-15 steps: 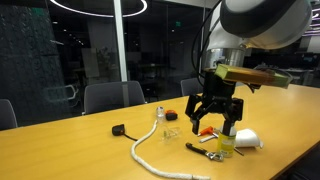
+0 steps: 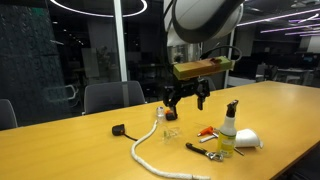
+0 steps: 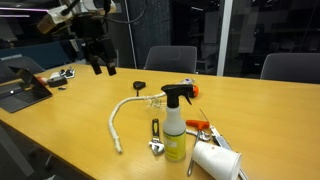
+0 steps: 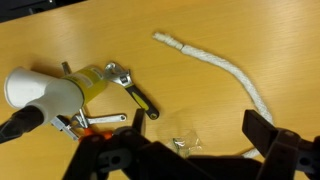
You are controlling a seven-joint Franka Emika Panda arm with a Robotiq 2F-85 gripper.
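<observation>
My gripper (image 2: 187, 100) hangs open above the table, with nothing between its fingers. In the wrist view the two dark fingers (image 4: 262, 132) stand wide apart at the bottom edge. Below it lies a clear, crumpled plastic piece (image 4: 180, 142). A white rope (image 4: 225, 65) curves along the table to one side. Toward the other side are an adjustable wrench (image 4: 132, 88) with a dark handle, a spray bottle (image 3: 176, 128) with yellow liquid and a black trigger, and a white cup (image 3: 216, 159) lying on its side. An orange-handled tool with a metal shaft rests near the bottle.
A black tape measure (image 2: 119, 130) sits by itself on the left of the table in exterior view 1. Behind the rope's far end stands an orange and black object (image 2: 171, 115). Chairs (image 2: 113, 96) line the far edge. The table's left side is largely bare.
My arm and gripper have moved left and up in exterior view 1, away from above the spray bottle. The objects on the table stay where they were.
</observation>
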